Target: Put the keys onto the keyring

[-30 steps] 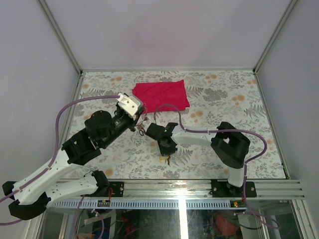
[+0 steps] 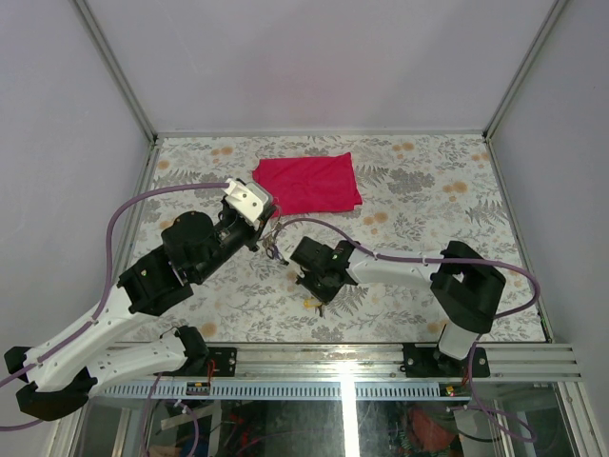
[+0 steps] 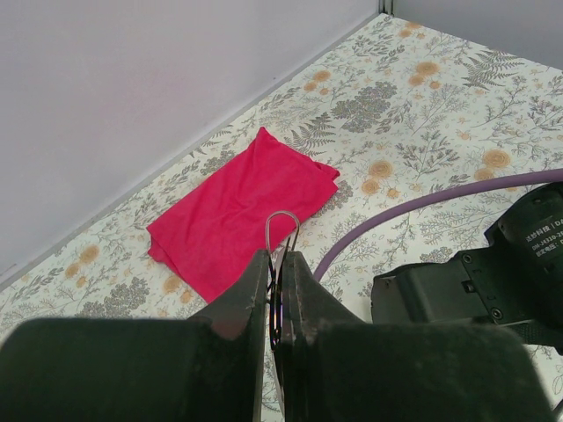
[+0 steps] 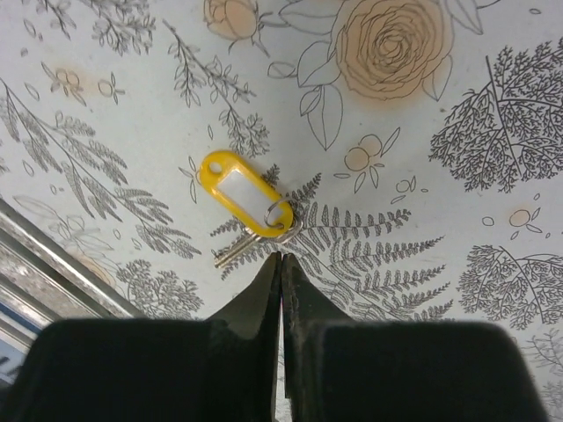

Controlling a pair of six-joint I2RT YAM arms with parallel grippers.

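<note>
Lying flat on the patterned table is a key with a yellow tag (image 4: 220, 183), joined by a small split ring (image 4: 277, 211); its metal key (image 4: 234, 251) pokes out from under the tag. Just short of it in the right wrist view, my right gripper is shut with nothing between its fingertips. My left gripper is shut on a thin wire keyring (image 3: 270, 221), whose loop rises above the fingertips. In the top view something metallic hangs below the left gripper, too small to make out.
A folded red cloth (image 2: 306, 185) lies toward the back of the table. The right arm (image 2: 400, 272) reaches across from the right, close to the left gripper. The table's right side is open. A metal rail (image 2: 314, 354) runs along the front edge.
The left arm has stayed still.
</note>
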